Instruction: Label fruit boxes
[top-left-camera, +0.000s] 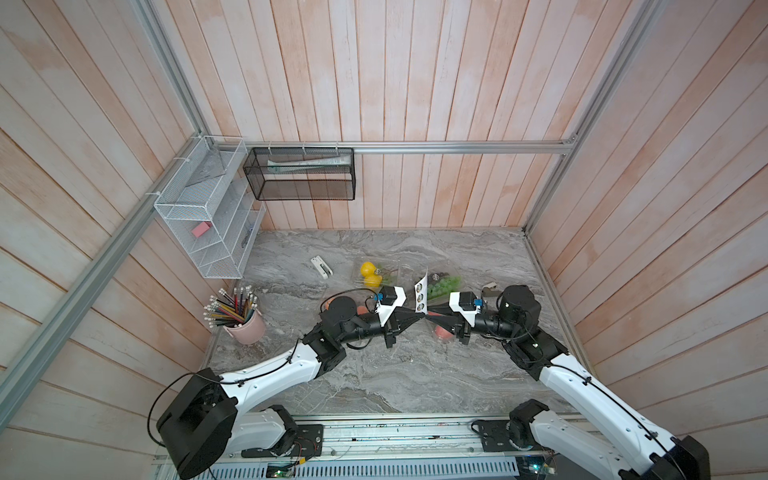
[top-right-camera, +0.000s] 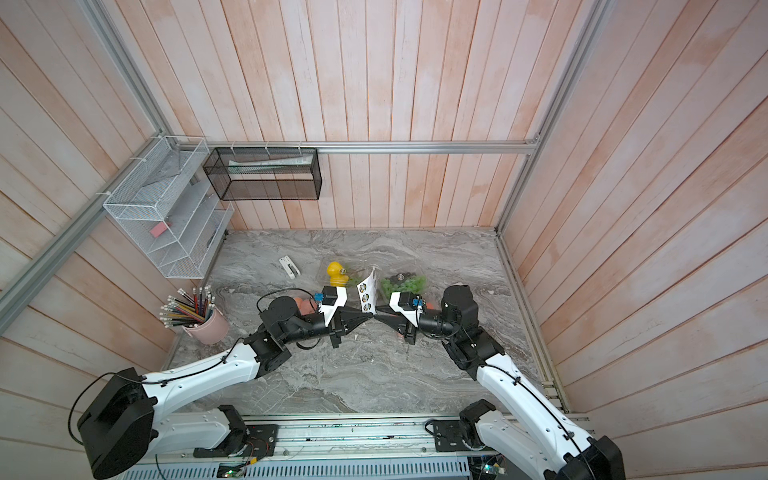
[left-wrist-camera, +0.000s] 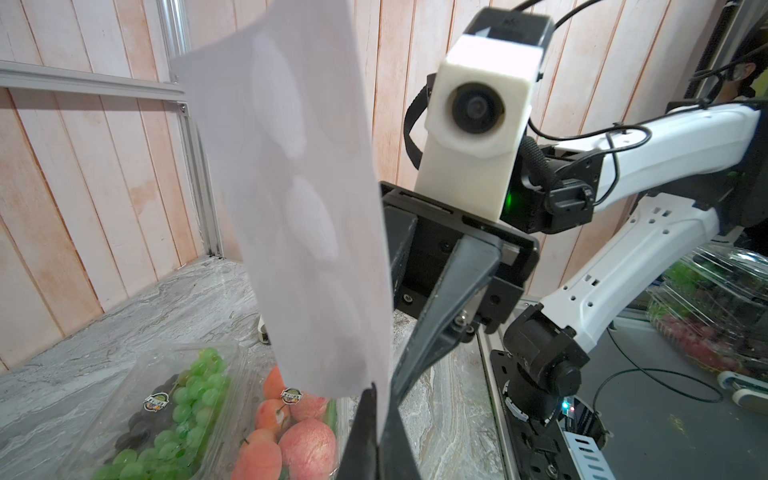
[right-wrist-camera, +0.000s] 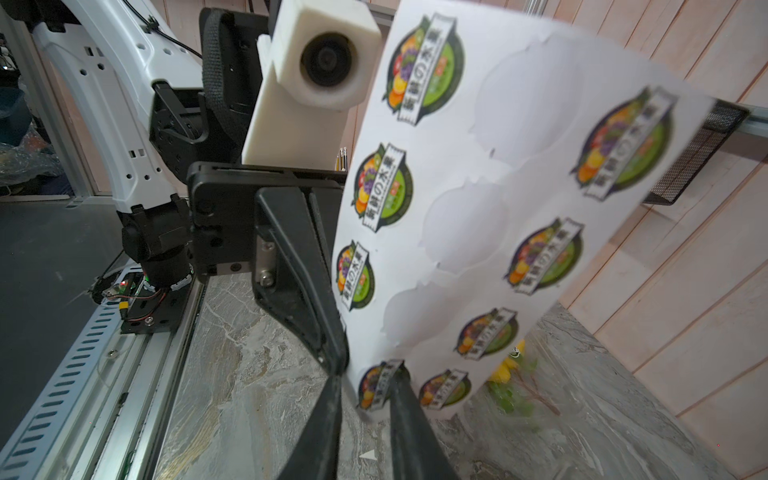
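Note:
A white sticker sheet (right-wrist-camera: 520, 120) with fruit labels and several empty spots stands upright between the grippers. My left gripper (top-left-camera: 417, 314) is shut on its lower edge, the blank back facing the left wrist camera. My right gripper faces it from the right, fingertips at the printed face's bottom edge by a label; they look parted, though blurred. Below lie a clear box of grapes (left-wrist-camera: 174, 416), carrying a label, and one of peaches (left-wrist-camera: 306, 448) with a label. A box with yellow fruit (top-left-camera: 369, 273) stands farther back.
A white stapler-like object (top-left-camera: 321, 266) lies at the back left. A pencil cup (top-left-camera: 245, 326) stands at the left, below a white wire rack (top-left-camera: 204, 240); a black wire basket (top-left-camera: 300, 192) hangs on the back wall. The front of the table is clear.

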